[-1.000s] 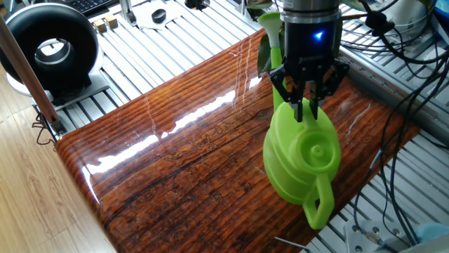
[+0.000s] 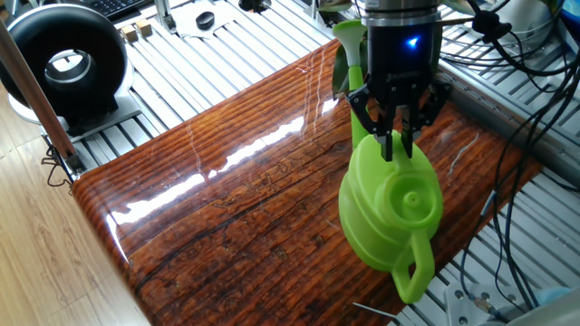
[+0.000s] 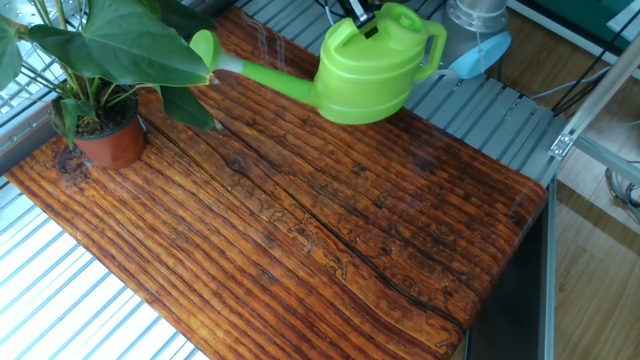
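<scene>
A light green watering can [image 2: 370, 213] hangs below my gripper [image 2: 397, 154], whose two fingers are shut on a narrow ridge at its top. Its spout points to the back in exterior view 1, and its loop handle [image 2: 416, 270] faces the front. From the other side, the can [image 3: 362, 85] appears at the table's far edge, with its spout [image 3: 280, 82] reaching left to a pale green sprinkler head [image 3: 207, 48] beside the plant's leaves. Only the fingertips of my gripper [image 3: 366, 27] show there. How far the can's base is above the wood cannot be told.
A plant in a brown pot [image 3: 112, 140] stands at the table's left end in exterior view 2. Most of the glossy wooden table [image 3: 260, 235] is bare. Black cables [image 2: 507, 199] hang at the right, and a black ring-shaped device [image 2: 68, 68] stands at the far left.
The gripper and watering can shifted very slightly right. The grip on the can looks the same throughout.
</scene>
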